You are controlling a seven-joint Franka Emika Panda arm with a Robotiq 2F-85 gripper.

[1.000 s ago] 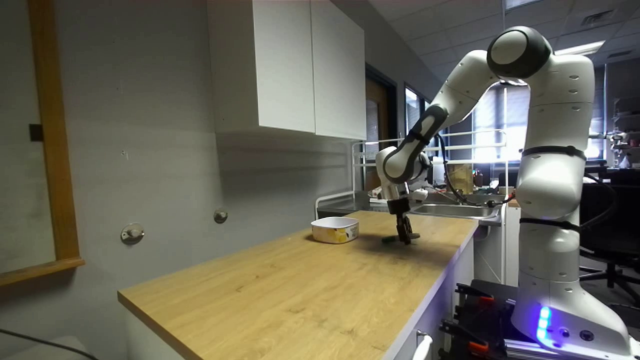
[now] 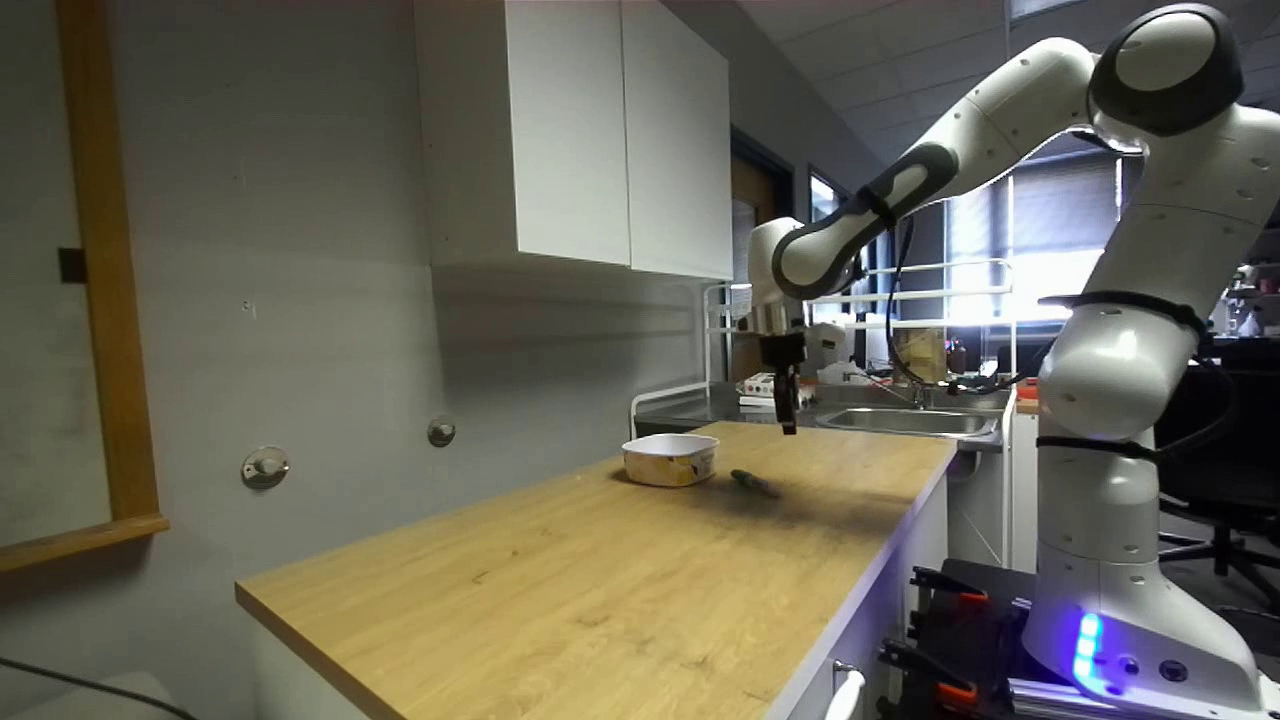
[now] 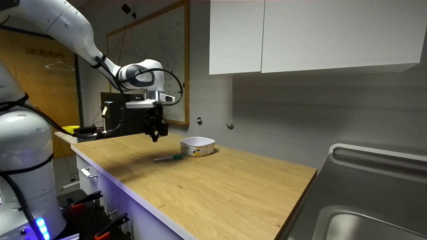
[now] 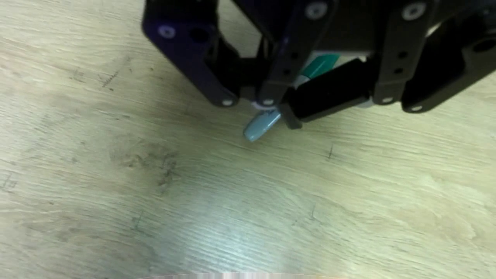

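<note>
A marker with a grey body and green cap [image 3: 177, 157] lies on the wooden counter [image 2: 540, 576], close beside a white bowl [image 3: 197, 146] with a yellow pattern on its side. In exterior view 1 the same marker [image 2: 753, 484] rests just right of the bowl [image 2: 669, 461]. Above the counter, clear of the marker, hangs my gripper [image 2: 788, 428], pointing down. It is shut, and nothing shows held in it. In the wrist view its dark fingers partly cover the marker [image 4: 261, 125], which lies below them on the wood.
White wall cabinets [image 2: 576, 132] hang above the counter's back side. A metal sink [image 2: 912, 420] lies past the counter's far end in exterior view 1. Most of the countertop is bare.
My gripper has risen from the counter beside the marker and moved slightly left in exterior view 1. The marker has shifted left towards the bowl and turned, staying on the counter.
</note>
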